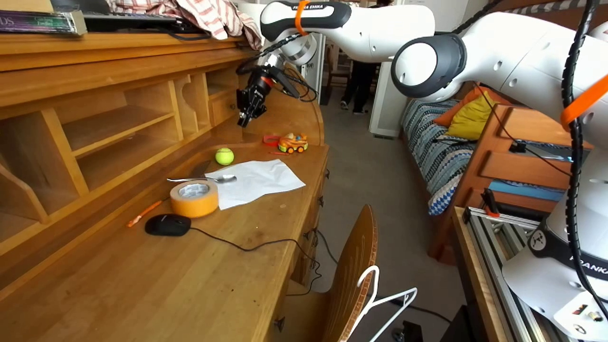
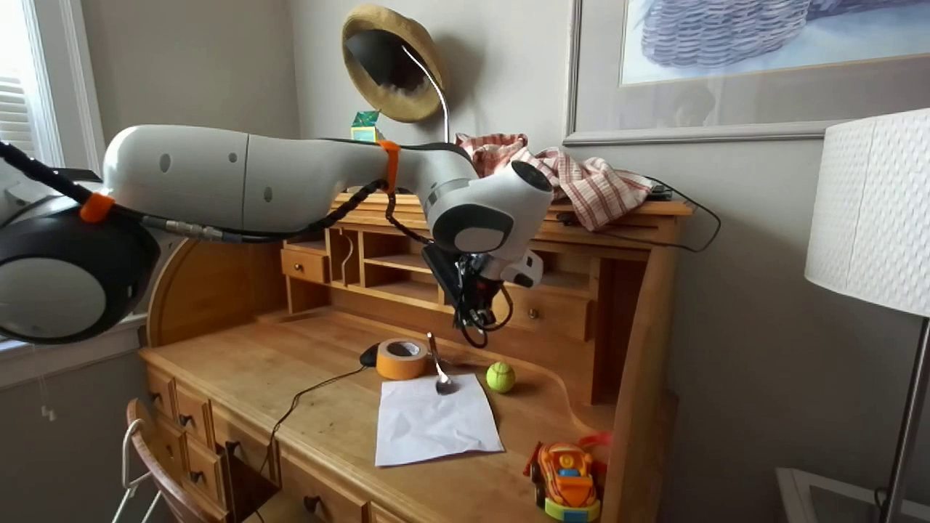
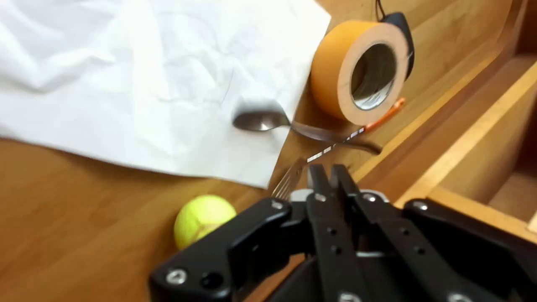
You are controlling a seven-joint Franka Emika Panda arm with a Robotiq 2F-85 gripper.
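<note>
My gripper is above the desk with its two black fingers nearly together, and I see nothing between the tips. In exterior view 1 the gripper (image 1: 243, 118) hangs near the cubbies at the far end. A metal spoon (image 3: 261, 121) is apart from the fingers, its bowl over the white paper (image 3: 166, 90) and its handle across the slotted turner (image 3: 288, 182). The roll of orange tape (image 3: 329, 75) is beside the spoon's handle. Close to the paper sits a tennis ball (image 3: 204, 216). Part of the turner is hidden by my gripper.
A black mouse (image 1: 167, 224) with its cable lies past the tape. The toy car (image 1: 293, 143) stands at the desk's far right corner. Wooden cubbies (image 1: 119, 122) run along the back. The desk's near part is bare.
</note>
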